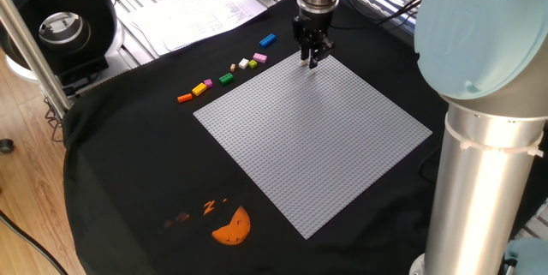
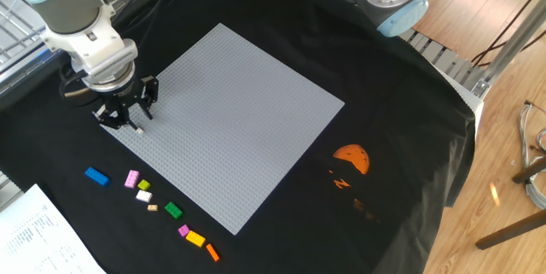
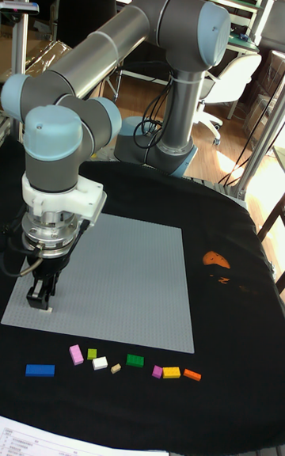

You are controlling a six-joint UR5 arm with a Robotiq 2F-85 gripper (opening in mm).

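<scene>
The large grey studded baseplate (image 1: 312,146) lies flat on the black cloth. My gripper (image 2: 143,122) points down low over the plate's corner near the row of bricks. Its two black fingers stand apart in exterior view 2, so it looks open. A small pale spot (image 2: 140,130) shows at one fingertip, and a pale piece (image 3: 49,309) appears there in exterior view 3. Whether this is a brick or part of the fingertip, I cannot tell. Loose bricks lie beside the plate: blue (image 3: 39,370), pink (image 3: 77,355), white (image 3: 100,363), green (image 3: 134,360), yellow (image 3: 171,372) and orange (image 3: 192,375).
Lime (image 2: 143,185), tan (image 2: 152,207) and purple (image 2: 183,230) bricks sit in the same row. Paper sheets (image 1: 193,9) lie past the bricks. An orange print (image 1: 232,226) marks the cloth. Most of the plate is bare.
</scene>
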